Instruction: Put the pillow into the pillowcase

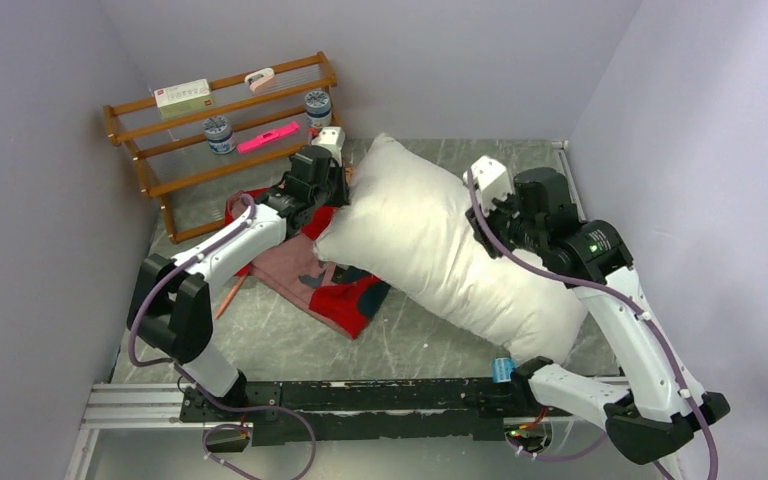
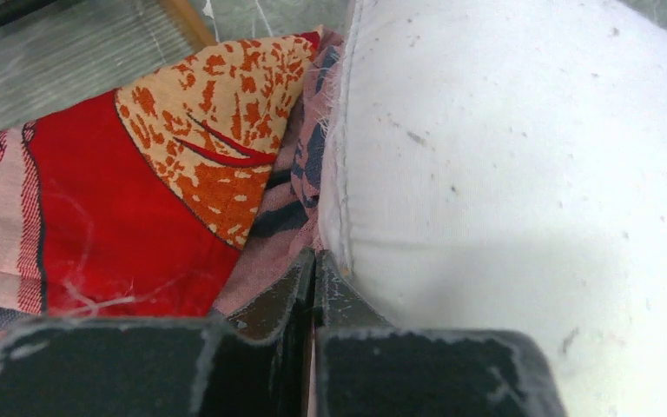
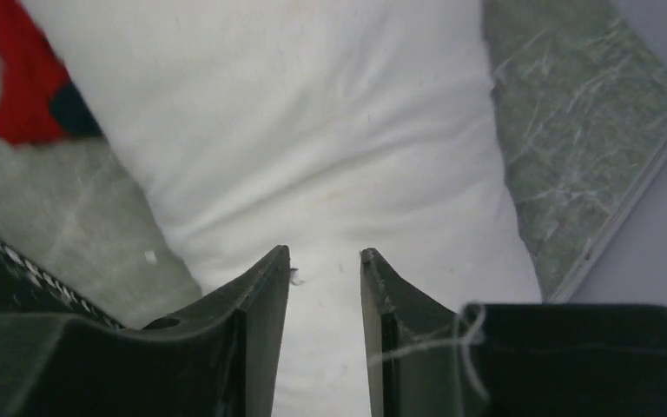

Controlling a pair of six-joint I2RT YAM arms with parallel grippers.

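The large white pillow (image 1: pixel 440 235) lies slantwise across the right half of the table. Its far-left end covers part of the red and pink patterned pillowcase (image 1: pixel 295 282). At the pillow's left edge, my left gripper (image 1: pixel 344 190) is shut, pinching pink cloth of the pillowcase; in the left wrist view its fingertips (image 2: pixel 300 282) meet where cloth and pillow seam (image 2: pixel 343 165) touch. Over the pillow's middle is my right gripper (image 1: pixel 484 232), its fingers (image 3: pixel 265 304) apart with only white pillow surface behind the gap. The cloth's mouth is hidden under the pillow.
A wooden rack (image 1: pixel 230 105) with a box (image 1: pixel 184 97), two tins and a pink item stands at the back left. A small blue item (image 1: pixel 503 370) lies by the pillow's near corner. Walls close in the back and right; bare table shows front centre.
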